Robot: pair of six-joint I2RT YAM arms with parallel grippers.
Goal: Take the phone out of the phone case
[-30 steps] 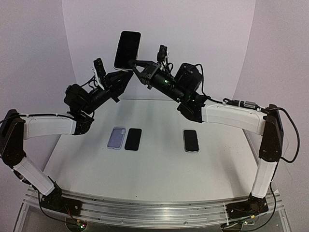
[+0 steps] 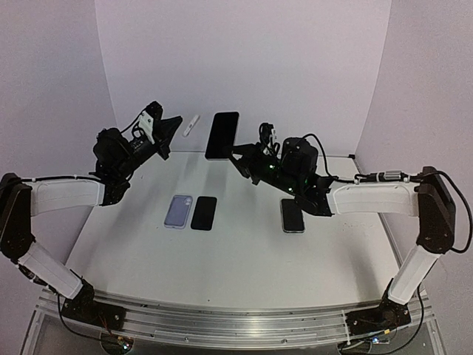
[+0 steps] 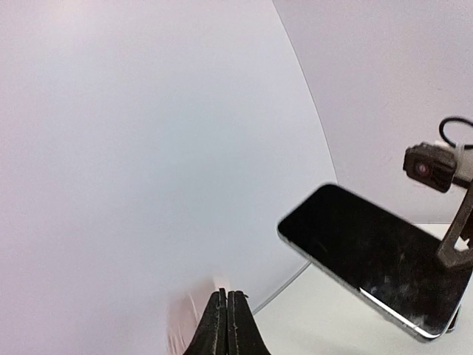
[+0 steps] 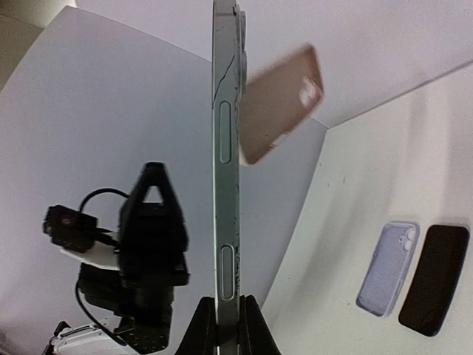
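Note:
My right gripper (image 2: pixel 235 153) is shut on the edge of a black-screened phone (image 2: pixel 222 136), lifted off the table. Its silver side fills the middle of the right wrist view, between the fingers. A pinkish phone case (image 4: pixel 277 107) is in mid-air, blurred, apart from the phone and touching neither gripper. From above, that case (image 2: pixel 191 125) appears as a thin pale sliver between the arms; in the left wrist view the case (image 3: pixel 194 314) is a faint pink blur. My left gripper (image 2: pixel 178 120) is shut, its tips together and nothing between them.
On the table lie a lilac phone case (image 2: pixel 178 211), a black phone (image 2: pixel 204 213) beside it, and another dark phone (image 2: pixel 293 215) to the right. The front of the white table (image 2: pixel 229 266) is clear. White walls enclose the sides and back.
Phone and right gripper have come down and to the right, away from the left gripper. The pinkish case has separated from the phone and is loose in the air. The left gripper has moved slightly left.

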